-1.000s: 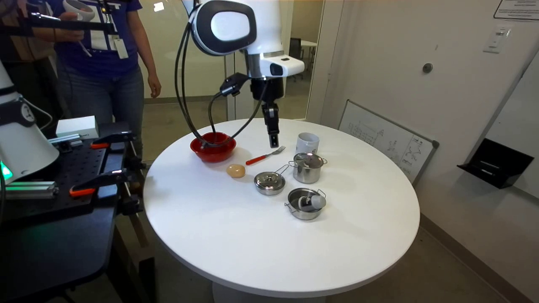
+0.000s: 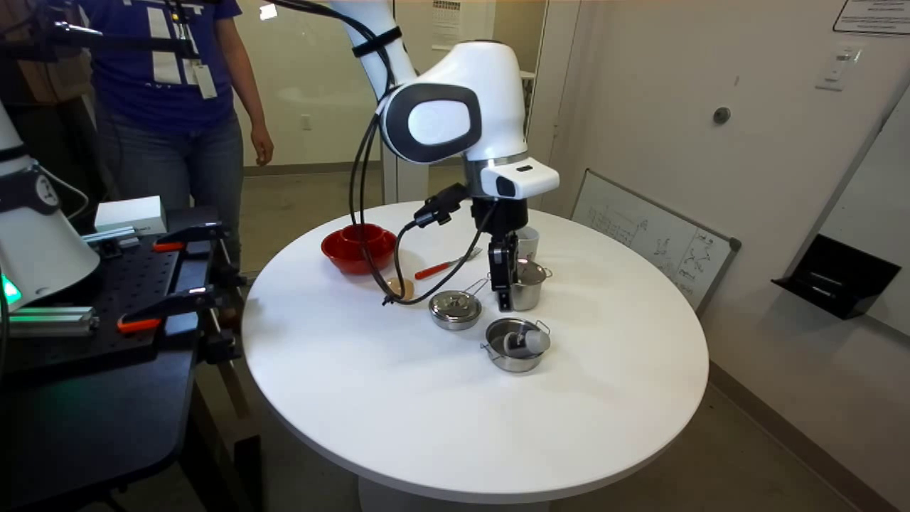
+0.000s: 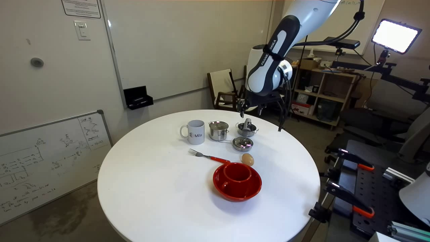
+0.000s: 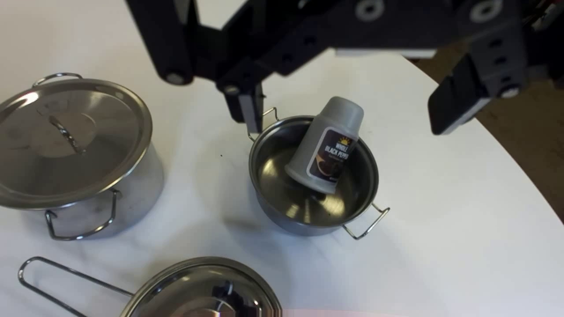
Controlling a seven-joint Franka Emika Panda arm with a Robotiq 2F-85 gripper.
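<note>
My gripper is open, its fingers spread wide with nothing between them. In the wrist view the open pot (image 4: 312, 216) lies below and between the fingers. Inside it a grey pepper bottle (image 4: 322, 153), labelled whole black pepper, leans against the rim with its cap end up. The gripper stays apart from both. In exterior view 1 the gripper (image 2: 505, 308) hangs in front of the lidded pot (image 2: 530, 294), behind the open pot (image 2: 512, 361). A small lidded pan (image 2: 454, 311) with a wire handle stands to the left.
A white mug (image 3: 196, 132), a red-handled fork (image 3: 217, 159), an egg (image 3: 247, 159) and a red bowl (image 3: 235, 195) with a red cup (image 3: 237, 172) inside share the round table (image 3: 161, 193). In exterior view 1 the table's near part is clear.
The arm has come down and to the right in exterior view 1, from above the fork to the lidded pot. The pots, pan and bottle have not moved.
</note>
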